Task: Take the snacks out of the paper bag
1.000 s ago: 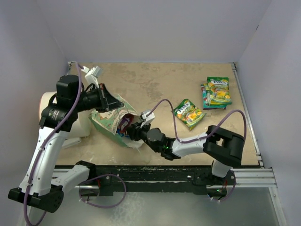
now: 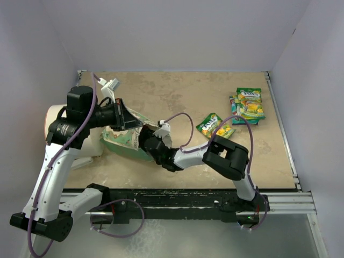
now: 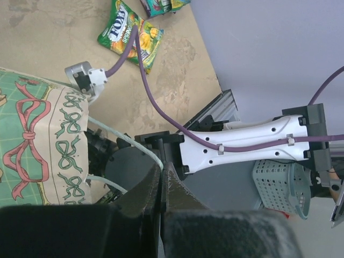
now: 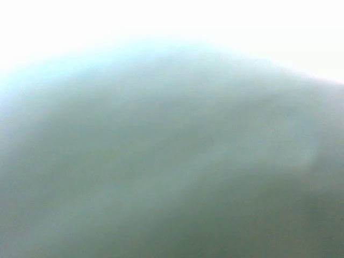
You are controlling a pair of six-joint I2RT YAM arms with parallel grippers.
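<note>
The paper bag (image 2: 122,141), pale green with printed bows, lies on its side with its mouth toward the right. In the left wrist view, a thin cord handle (image 3: 126,138) runs from its edge to my left gripper, which is shut on that cord. My right gripper (image 2: 145,135) reaches into the bag's mouth; its fingers are hidden, so their opening cannot be told. Only a greenish blur fills the right wrist view. Outside the bag, one green snack pack (image 2: 215,125) lies on the table, and stacked packs (image 2: 249,104) sit at the far right.
A white cylindrical object (image 2: 92,141) stands at the left, partly behind the left arm. Bare table (image 2: 177,91) spreads across the back and middle. Grey walls close in the back and sides.
My right gripper has moved left, deeper into the bag's mouth. It now covers the dark red and blue snack pack seen inside earlier. The left arm has hardly moved.
</note>
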